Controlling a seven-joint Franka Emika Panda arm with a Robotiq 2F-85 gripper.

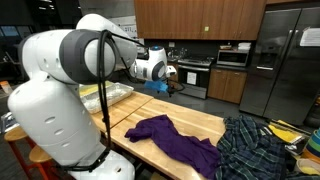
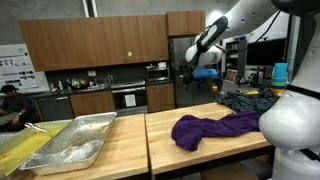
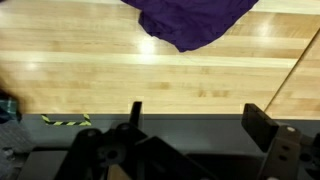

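Note:
Spread flat in loose folds, a purple cloth (image 1: pixel 175 142) lies on the wooden table. In the wrist view part of the purple cloth (image 3: pixel 190 18) shows at the top edge. My gripper (image 1: pixel 168 88) is high above the table, well clear of the cloth. From the wrist camera, the gripper has its two fingers wide apart over the table's edge, nothing between them. In exterior view 2 the gripper (image 2: pixel 207 84) hangs over the table's far side.
A dark checked cloth (image 1: pixel 250 148) is heaped at the table's right end. Foil trays (image 2: pixel 70 148) stand at the other end. Bare wooden tabletop (image 1: pixel 190 118) lies beyond the purple cloth. Kitchen cabinets and a fridge (image 1: pixel 287 65) are farther back.

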